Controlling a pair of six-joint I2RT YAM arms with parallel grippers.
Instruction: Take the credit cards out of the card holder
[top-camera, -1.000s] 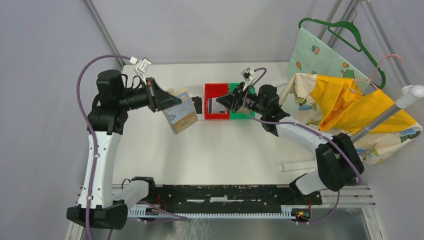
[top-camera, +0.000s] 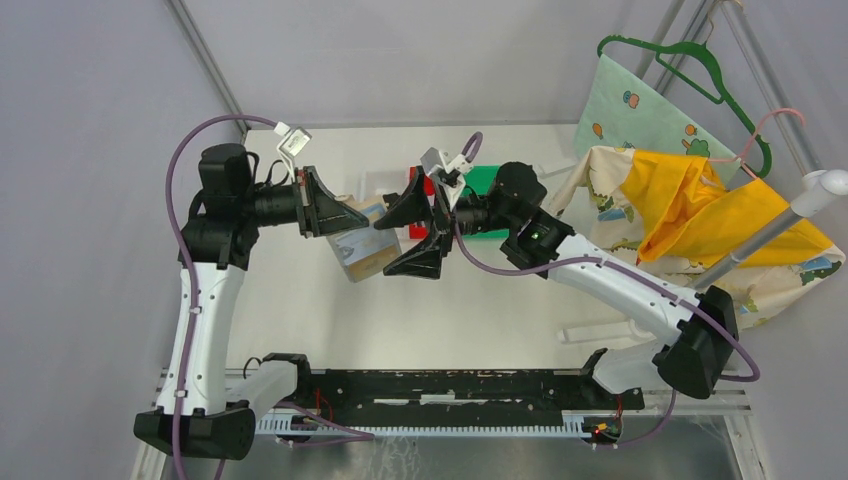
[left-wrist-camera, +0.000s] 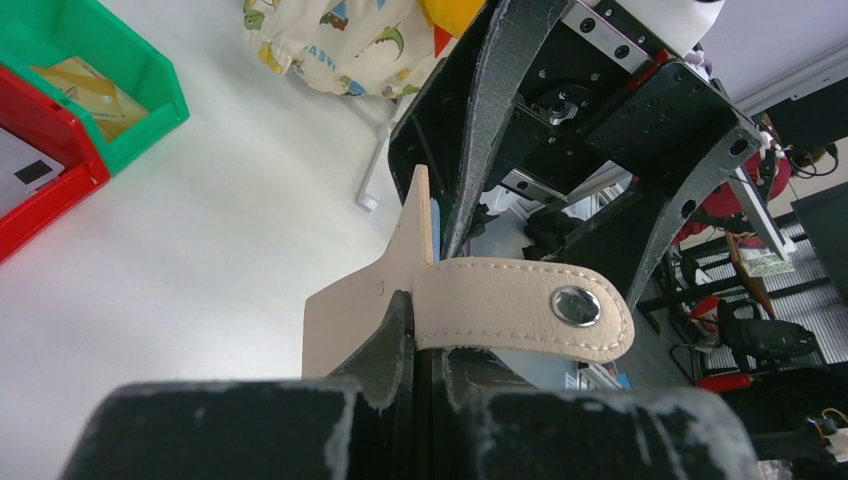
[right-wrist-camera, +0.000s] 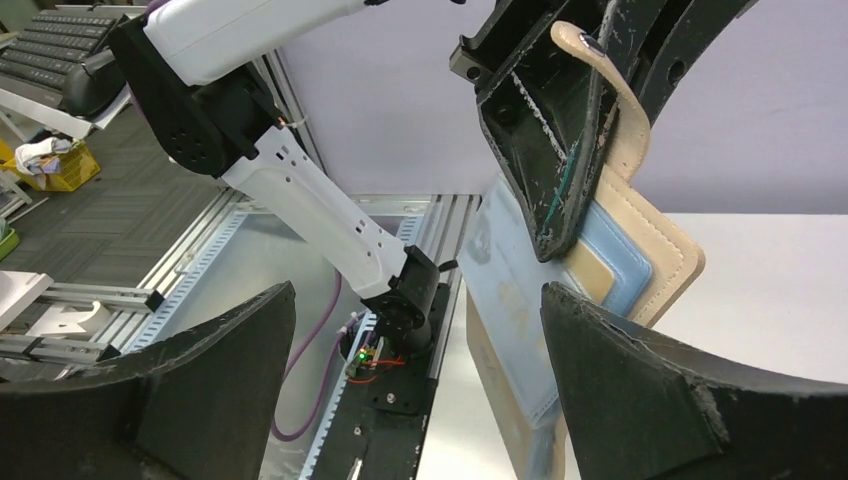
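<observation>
The beige card holder (top-camera: 362, 252) hangs open above the table, with my left gripper (top-camera: 362, 224) shut on it. In the left wrist view its strap (left-wrist-camera: 520, 305) with a metal snap sticks out to the right. In the right wrist view, pale blue sleeves or cards (right-wrist-camera: 520, 310) and a yellowish piece (right-wrist-camera: 590, 270) show inside the cover; I cannot tell which are cards. My right gripper (top-camera: 390, 245) is open at the holder's right side. One of its fingers (right-wrist-camera: 600, 350) overlaps the holder in the right wrist view, and nothing is gripped between them.
A red bin (left-wrist-camera: 60, 215) holding a light card-like item and a green bin (left-wrist-camera: 150, 120) with yellowish pieces stand together behind the right gripper. Hanging cloths (top-camera: 690, 200) fill the right side. The table's front (top-camera: 440, 320) is clear.
My right gripper has opened and moved left from over the bins to the card holder. The left gripper and the holder have shifted only slightly.
</observation>
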